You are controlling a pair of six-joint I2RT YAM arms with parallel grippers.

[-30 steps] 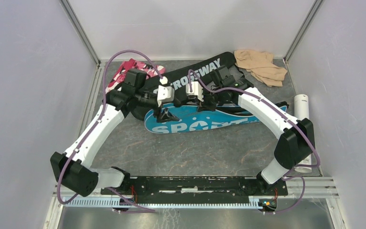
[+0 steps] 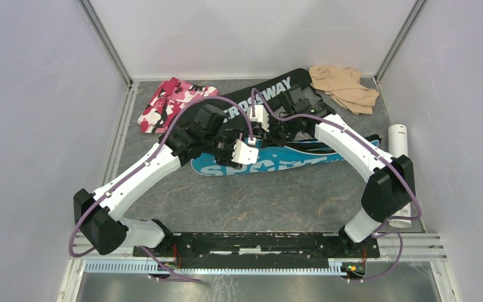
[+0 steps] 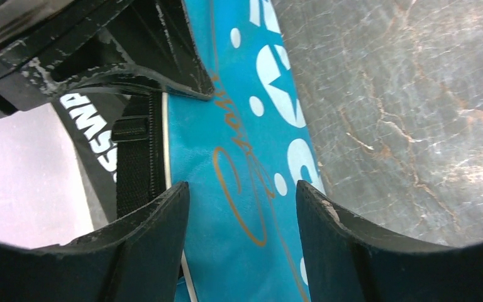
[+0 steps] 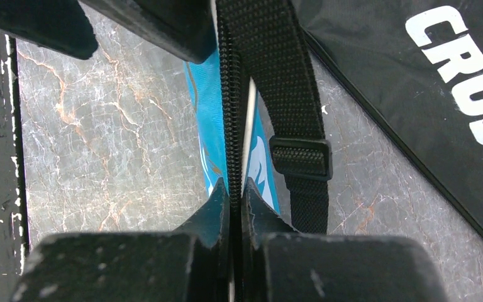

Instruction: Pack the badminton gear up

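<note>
A blue bag with white lettering [image 2: 289,160] lies across the middle of the floor, a black strap [image 3: 135,163] and pale-edged zipper along its open edge. My right gripper is shut on that zipper edge, with the strap hanging beside it. My left gripper stands part open above the blue fabric near the zipper edge, close to the right gripper; whether fabric lies between its fingers is not clear. Behind lies a black CROSSWAY bag [image 2: 258,91].
Pink camouflage cloth [image 2: 163,107] lies at back left, tan cloth [image 2: 343,85] at back right. A white cylinder [image 2: 397,138] stands or lies along the right wall. The front floor between the arms is clear.
My left arm has moved right along the blue bag toward the right gripper. The right arm has stayed nearly still.
</note>
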